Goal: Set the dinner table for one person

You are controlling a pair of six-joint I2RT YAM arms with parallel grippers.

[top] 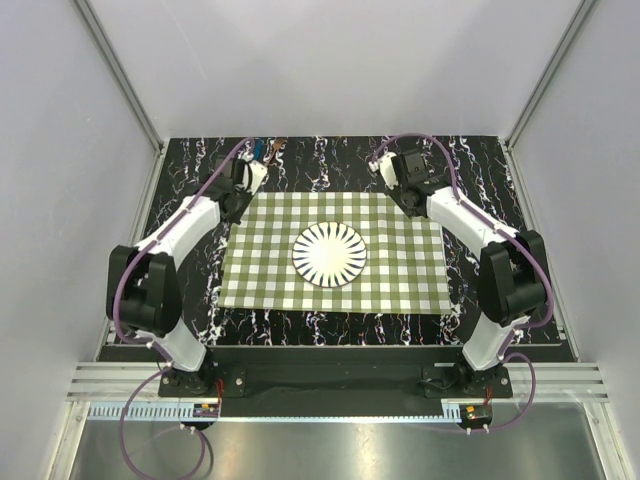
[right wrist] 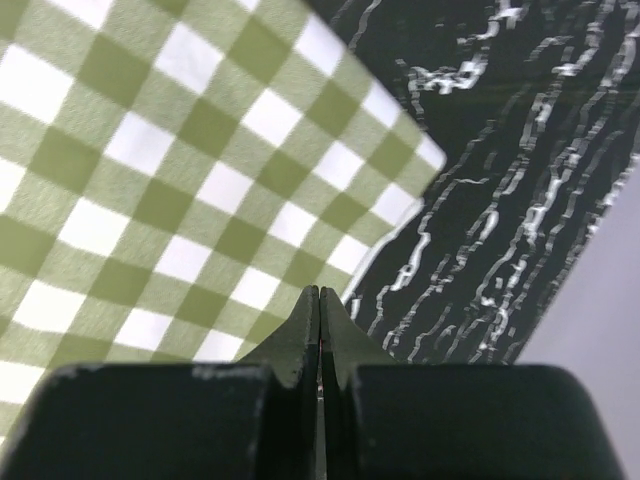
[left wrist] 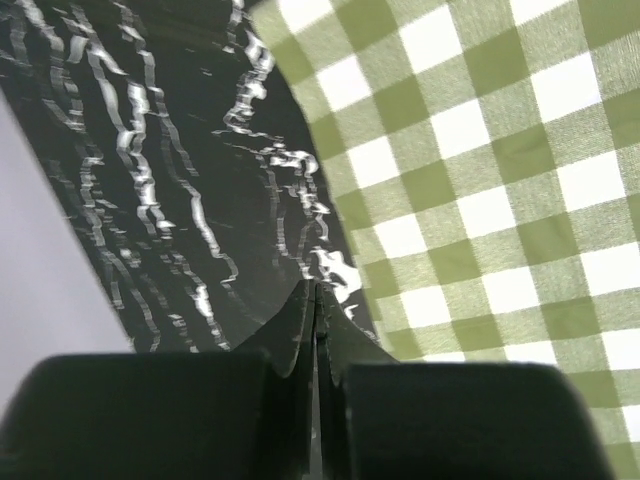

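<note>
The round plate (top: 330, 254), white with dark radial marks, lies flat at the middle of the green-and-white checked cloth (top: 270, 290). Above the cloth's back left corner, my left gripper (top: 237, 220) hangs shut. Its fingertips meet in the left wrist view with nothing showing between them, in front of the cloth's edge (left wrist: 480, 190). My right gripper (top: 408, 212) is over the back right of the cloth, also shut. No object shows between its fingers in the right wrist view, where a cloth corner (right wrist: 400, 190) is visible.
Behind the left gripper, a blue item (top: 257, 149) and a brown item (top: 277, 146) lie near the back wall, partly covered. Black marbled table (top: 335, 165) is bare at the back middle. The right arm hides part of the right side.
</note>
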